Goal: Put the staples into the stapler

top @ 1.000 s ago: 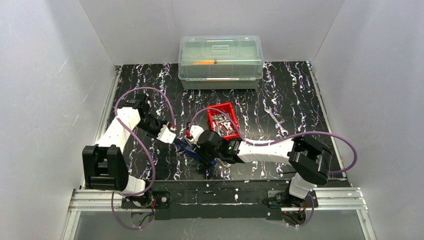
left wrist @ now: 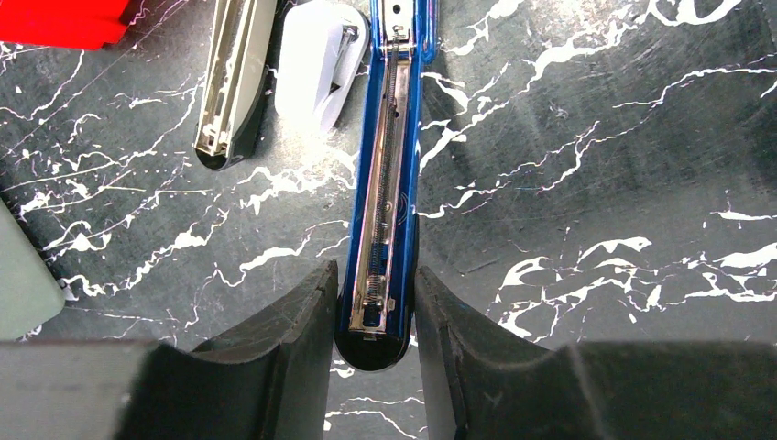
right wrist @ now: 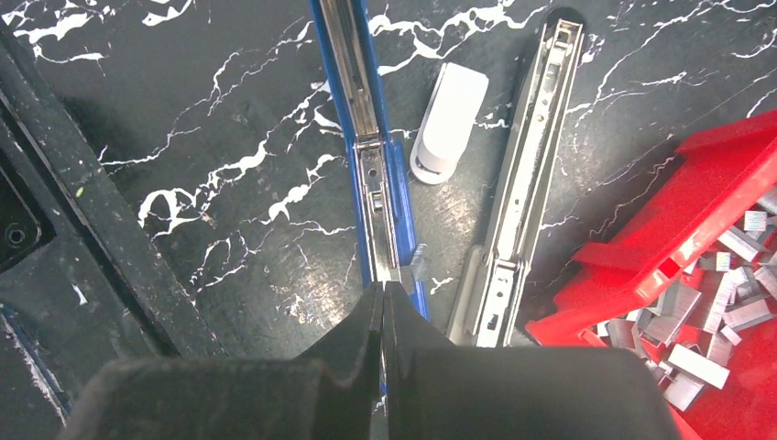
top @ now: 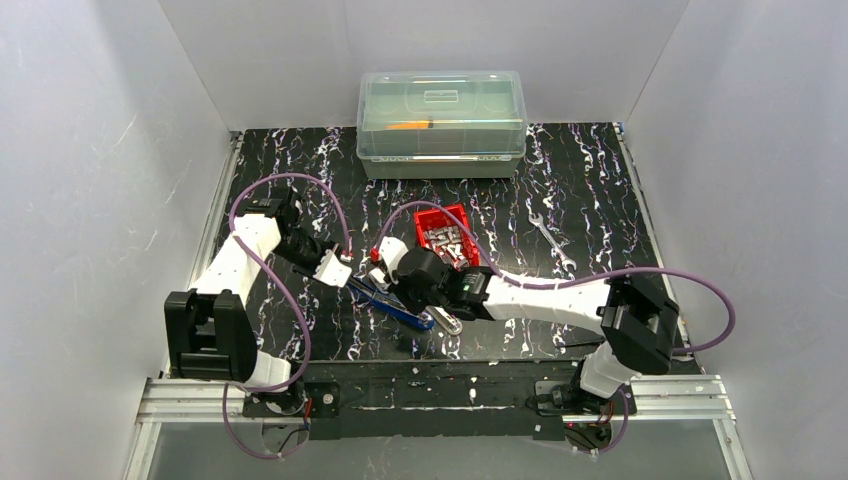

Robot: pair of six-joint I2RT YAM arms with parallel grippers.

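Observation:
The blue stapler (left wrist: 410, 156) lies opened out, its long metal channel with a spring showing. My left gripper is part open around the stapler's rounded black end, one finger (left wrist: 316, 316) along each side. In the right wrist view, the stapler's hinged part (right wrist: 371, 183) runs down beneath my right gripper. That gripper is shut, tips together over the metal and blue strip; whatever is between them is hidden. Loose silver staples (right wrist: 678, 357) fill the red bin (right wrist: 641, 247).
A small white stapler (right wrist: 449, 119) and a longer grey one (right wrist: 527, 183) lie close beside the blue stapler. Towards the back stands a clear-lidded box (top: 442, 125). A wrench (top: 550, 242) rests at the right. The table's front edge (right wrist: 82, 220) is near.
The right arm's elbow has swung right and forward, and its gripper has shifted slightly back, covering more of the red bin. The left arm looks unmoved.

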